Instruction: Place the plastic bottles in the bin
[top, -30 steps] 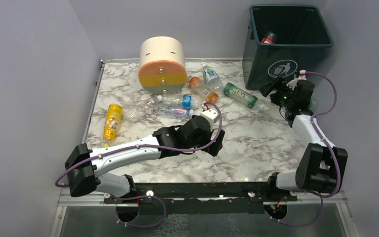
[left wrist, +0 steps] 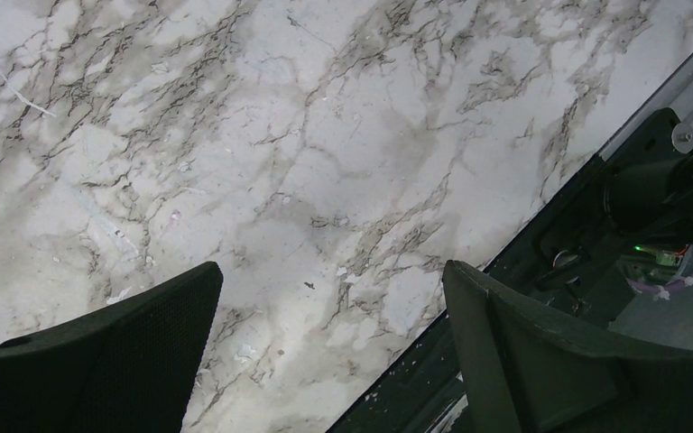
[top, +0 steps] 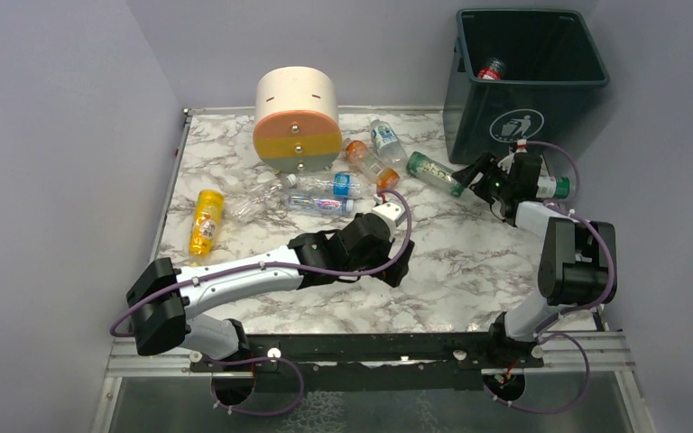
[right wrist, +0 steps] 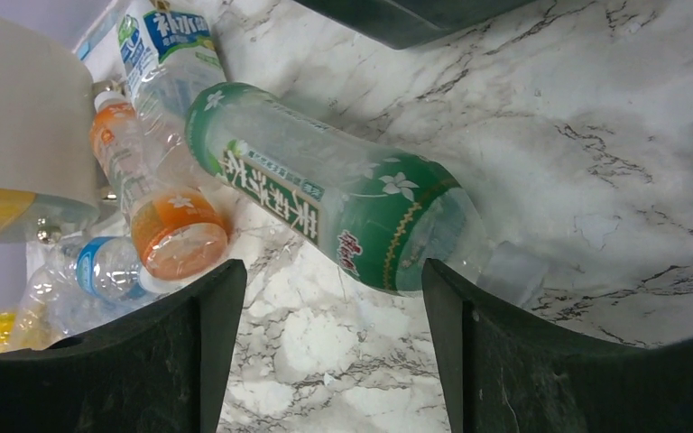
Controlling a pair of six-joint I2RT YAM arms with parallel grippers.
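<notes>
My right gripper [top: 476,176] hangs just beside a green-labelled bottle [top: 435,171], whose cap end lies near its parted fingers in the right wrist view [right wrist: 316,189]; nothing is held. Orange-labelled [top: 370,162], clear [top: 385,140] and blue-labelled bottles [top: 329,185] lie left of it, with a crumpled clear one and a yellow bottle [top: 207,221]. Another green-labelled bottle [top: 555,188] lies right, partly behind the right arm. The bin [top: 523,108] at back right holds a red-labelled item. My left gripper [top: 395,269] is open over bare marble.
A round cream, orange and yellow container [top: 296,117] stands at back left. The front middle of the marble table [top: 451,280] is clear. Grey walls border the back and sides.
The right gripper has moved left from near the bin's lower front toward the green-labelled bottle. The left arm has barely moved; the bottles lie as before.
</notes>
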